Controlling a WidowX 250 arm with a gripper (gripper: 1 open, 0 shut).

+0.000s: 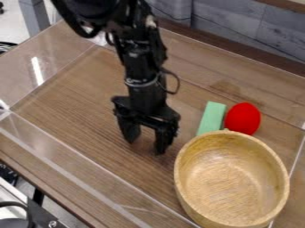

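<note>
My black gripper [148, 126] hangs low over the middle of the wooden table, its fingers apart and open, slightly blurred, with nothing visible between them. To its right stand a green block [212, 117] and a red rounded object [243, 118], side by side. A large tan bowl [233, 183] fills the lower right, in front of both.
The wooden table [66, 125] is bare on the left and around the gripper. A grey panelled wall [244, 31] runs along the back right. A dark cable lies at the lower left corner.
</note>
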